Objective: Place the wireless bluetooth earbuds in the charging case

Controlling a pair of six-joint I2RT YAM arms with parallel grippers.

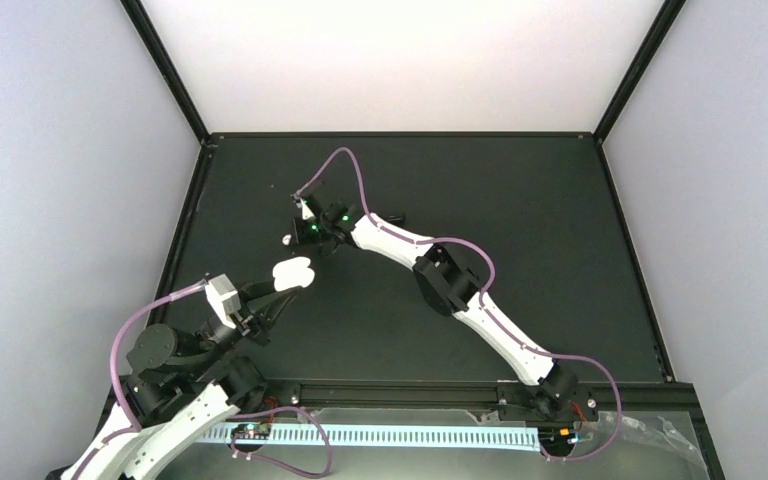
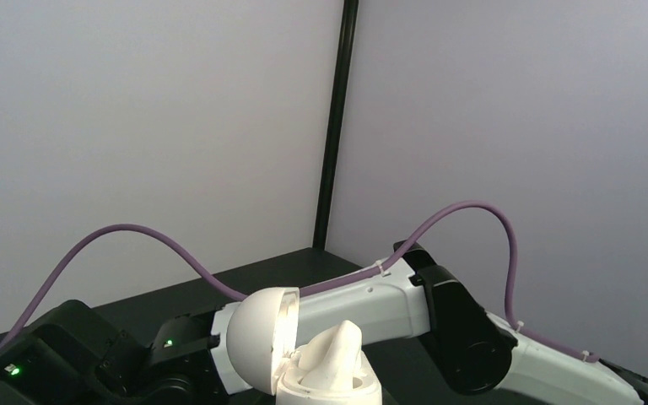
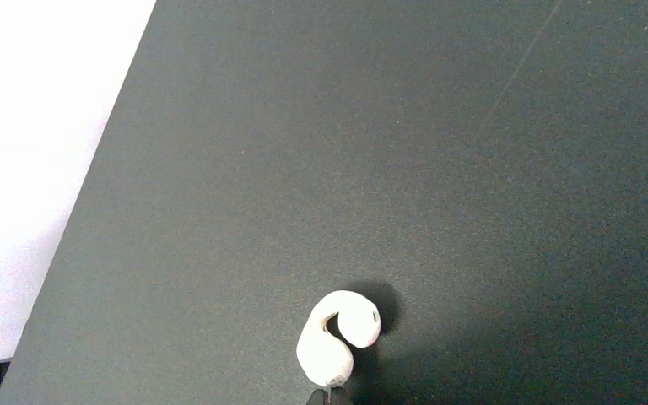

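Observation:
My left gripper [image 1: 286, 290] is shut on the white charging case [image 1: 293, 273] above the table. In the left wrist view the case [image 2: 329, 395] has its round lid [image 2: 257, 337] open, and one white earbud [image 2: 337, 359] sits in it, tilted. The left fingers are hidden there. A second, curved white earbud [image 3: 314, 342] is at the tips of my right gripper, with a shadow beside it on the table. The right gripper is shut; whether it grips that earbud cannot be told. From above, a bit of this earbud [image 1: 286, 240] shows beside the right gripper.
The dark table [image 1: 520, 200] is bare on its right side and at the back. White walls enclose it. The right arm [image 1: 505, 340] stretches diagonally across the middle, its purple cable [image 1: 480, 255] looping above it.

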